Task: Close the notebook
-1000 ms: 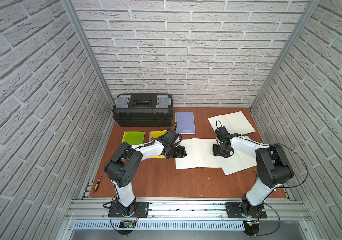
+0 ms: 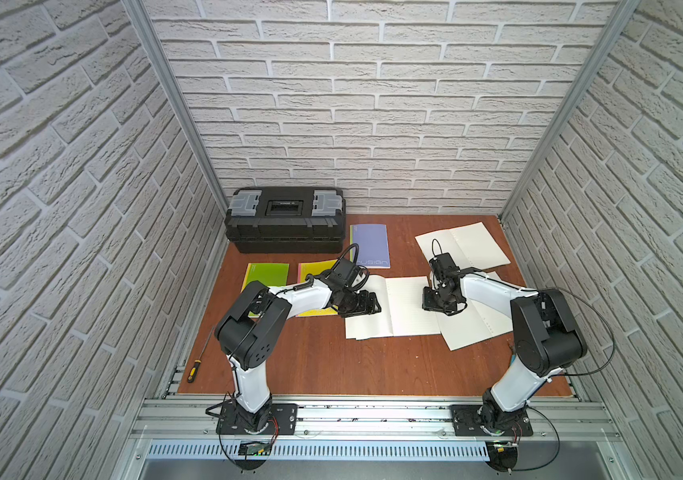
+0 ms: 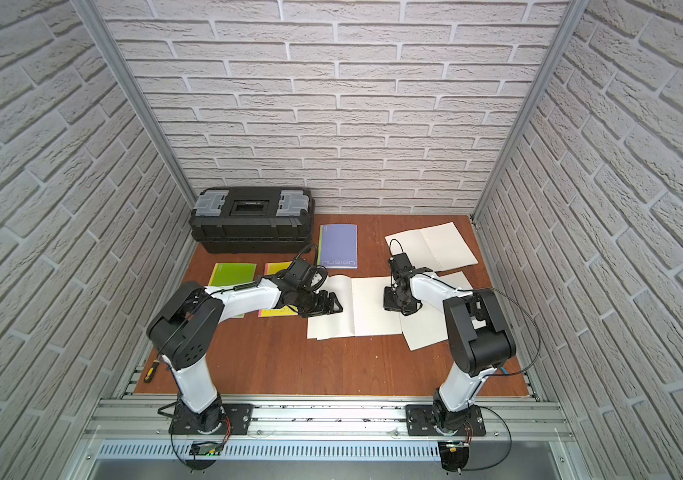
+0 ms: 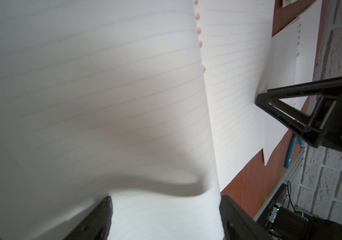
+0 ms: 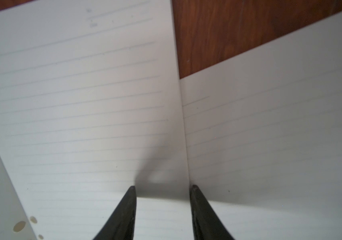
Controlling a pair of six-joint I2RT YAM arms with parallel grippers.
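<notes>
An open lined notebook (image 2: 410,320) lies flat in the middle of the table. Its left page is curled and buckled in the left wrist view (image 4: 99,100), with my left gripper (image 2: 365,302) low on it and fingers (image 4: 89,224) apart at the lower frame edge. My right gripper (image 2: 433,297) rests low on the right page (image 5: 78,100), near its outer edge where it borders another open notebook (image 5: 271,132). Its two fingertips stand part apart, with no held thing visible between them. Whether paper is pinched by the left fingers cannot be told.
Green (image 2: 265,274), yellow (image 2: 316,266) and purple (image 2: 369,244) notebooks lie left and behind. A black toolbox (image 2: 284,228) stands back left, another open notebook (image 2: 469,244) back right. The front middle table (image 2: 381,368) is bare; a screwdriver (image 2: 193,372) lies front left.
The notebook's left page and spine have shifted a little leftward, the page looking more curled. My left gripper has moved slightly; the right arm has hardly moved.
</notes>
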